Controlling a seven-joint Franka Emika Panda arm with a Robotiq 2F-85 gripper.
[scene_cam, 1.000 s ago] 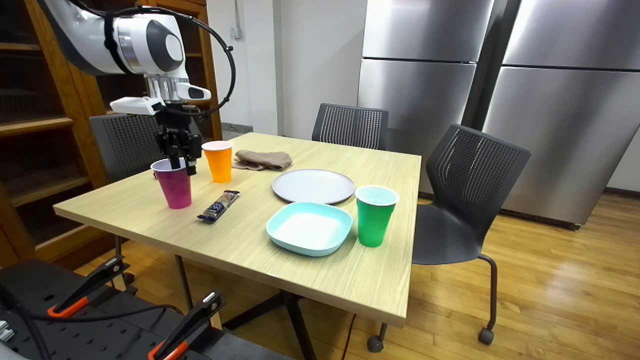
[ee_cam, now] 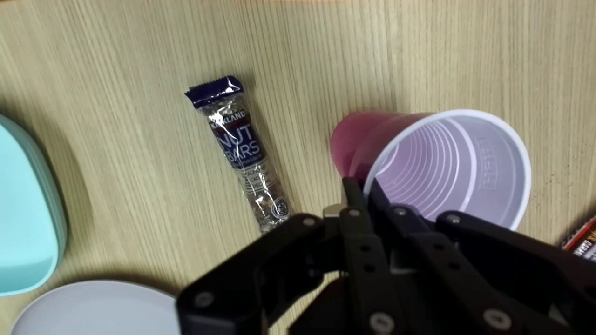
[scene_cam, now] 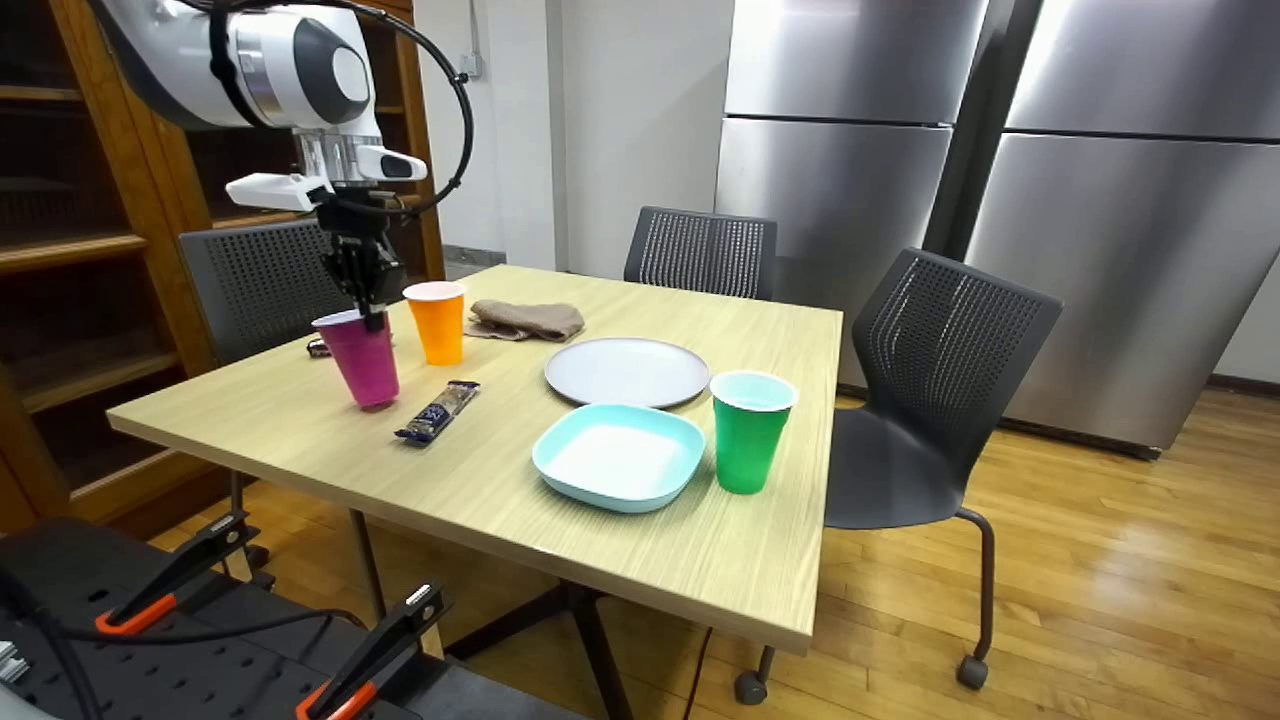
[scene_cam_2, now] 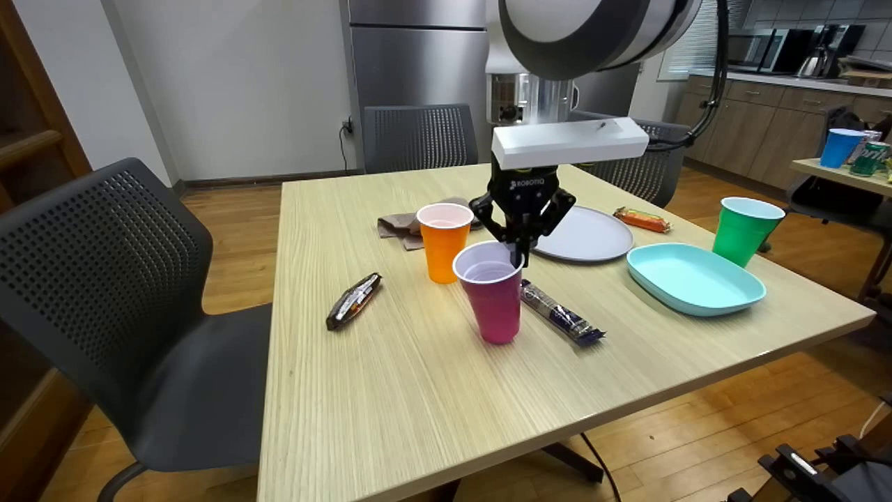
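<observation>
By its rim, a purple cup with a pale inside is held at the left part of the table, tilted. My gripper is shut on that rim, one finger inside the cup and one outside. The wrist view shows the mouth of the cup to the right of the fingers. In exterior view 2 the cup leans, its base low over the table; whether it touches the wood I cannot tell.
An orange cup stands close behind. A nut bar lies beside the purple cup, another wrapped bar further left. A grey plate, teal dish, green cup and brown cloth occupy other parts. The table's near left area is clear.
The gripper has closed on the cup's rim and risen slightly. The cup has shifted a little right and up in exterior view 1 and now tilts.
</observation>
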